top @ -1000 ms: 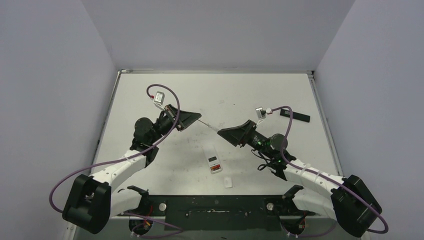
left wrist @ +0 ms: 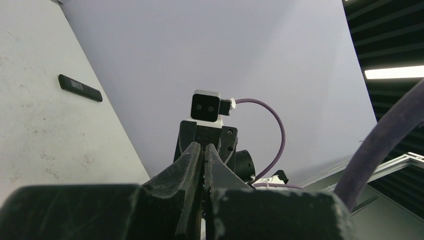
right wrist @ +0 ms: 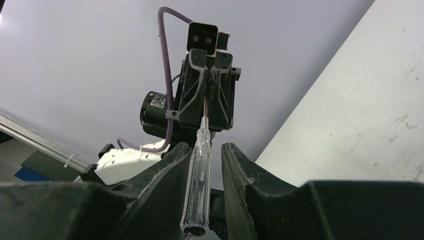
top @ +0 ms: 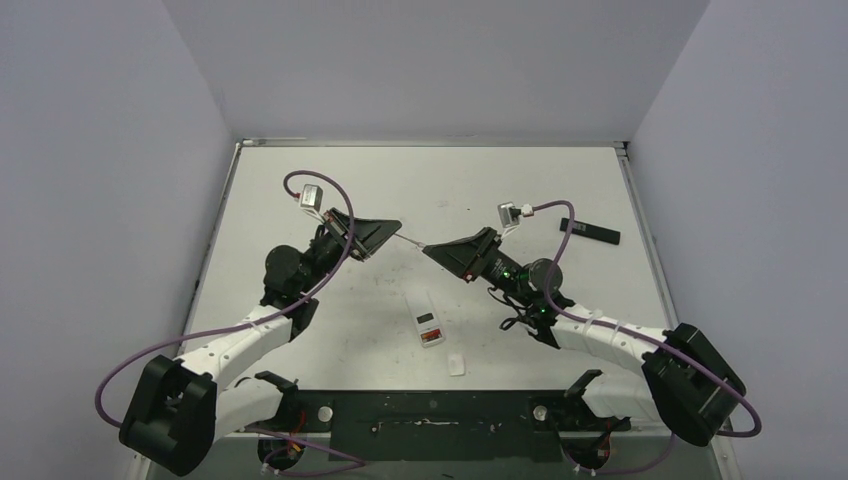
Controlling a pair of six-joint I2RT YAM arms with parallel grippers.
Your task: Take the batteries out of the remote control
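Note:
The white remote control [top: 424,318] lies on the table with its compartment uncovered and the batteries [top: 431,335] showing inside. Above the table, my left gripper [top: 399,227] is shut on the thin metal shaft of a screwdriver [top: 411,240]. In the right wrist view the screwdriver's clear handle [right wrist: 199,180] points back between the parted fingers of my right gripper. A gap shows between the handle and the right-hand finger [right wrist: 240,175]; contact with the other finger is hard to tell.
A small white piece, probably the battery cover [top: 456,364], lies near the table's front edge. At the back right rests a black oblong case [top: 590,231]. The rear and left of the white table [top: 300,180] are otherwise clear.
My right gripper has moved left and slightly toward the back, farther along the screwdriver, so less of it shows between the grippers. The left gripper has barely shifted; the remote has not moved.

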